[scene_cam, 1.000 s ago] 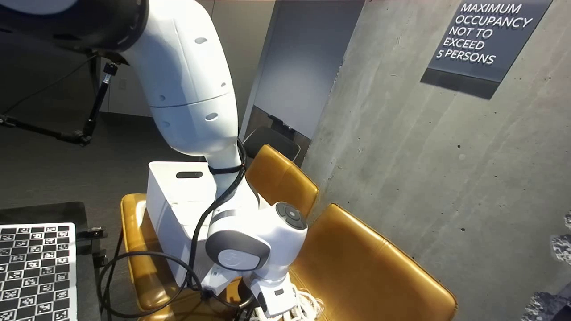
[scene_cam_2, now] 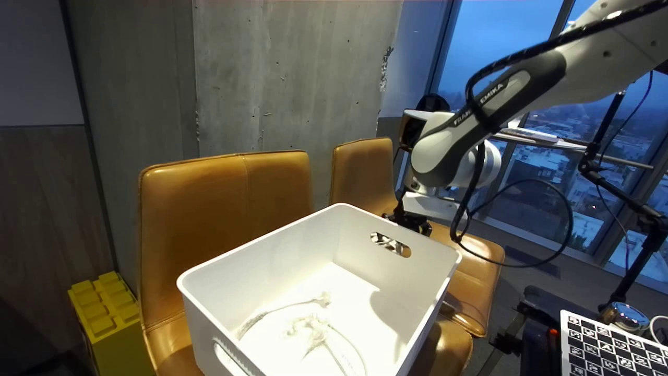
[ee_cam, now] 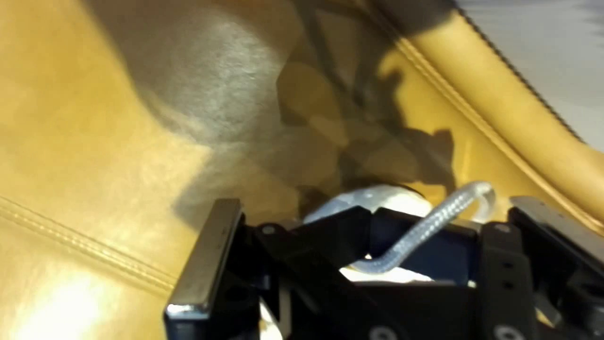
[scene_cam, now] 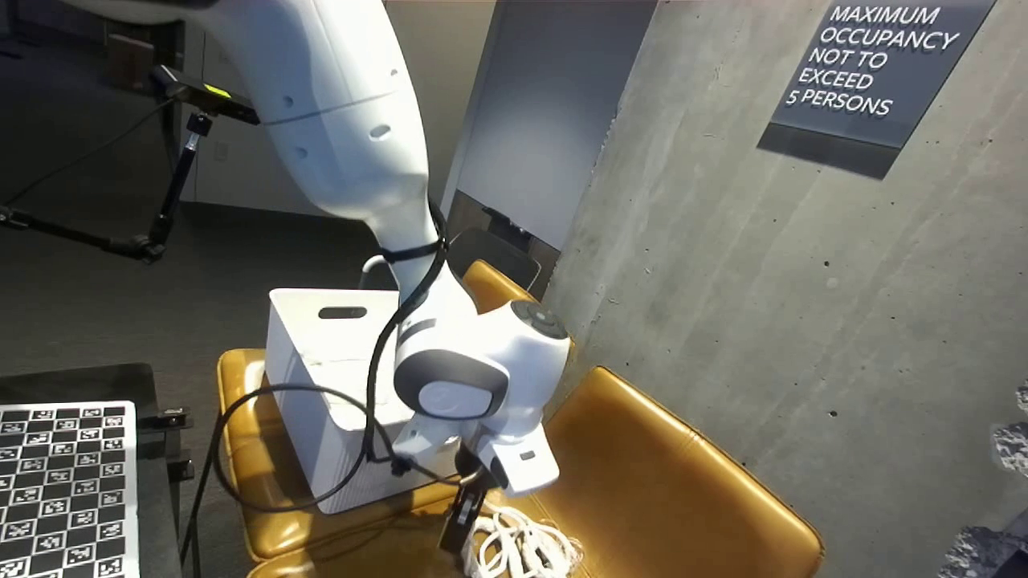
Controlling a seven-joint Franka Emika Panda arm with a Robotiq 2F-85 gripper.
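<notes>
In the wrist view my gripper is shut, and a loop of thin braided white cord (ee_cam: pixel 423 231) comes out where its black fingers meet and arcs up to the right. Exterior view 1 has the gripper (scene_cam: pixel 463 518) over the tan chair seat, beside a tangled pile of white cords (scene_cam: pixel 520 545). Whether the gripped cord is joined to that pile is hidden. A white open bin (scene_cam_2: pixel 250 254) stands on the neighbouring chair, with a few pale cords (scene_cam_2: pixel 316 326) on its floor.
The bin's wall with a handle hole (scene_cam_2: pixel 389 244) stands between its inside and my gripper. Tan chair backs (scene_cam: pixel 665 472) and a concrete wall (scene_cam: pixel 819 318) bound the right side. My arm's black cable (scene_cam: pixel 289 390) hangs in a wide loop. A checkered board (scene_cam: pixel 67 491) lies at left.
My arm has risen and shifted slightly right, lifting the gripper away from the seat. More of the cord pile shows now, and the arm covers less of the bin.
</notes>
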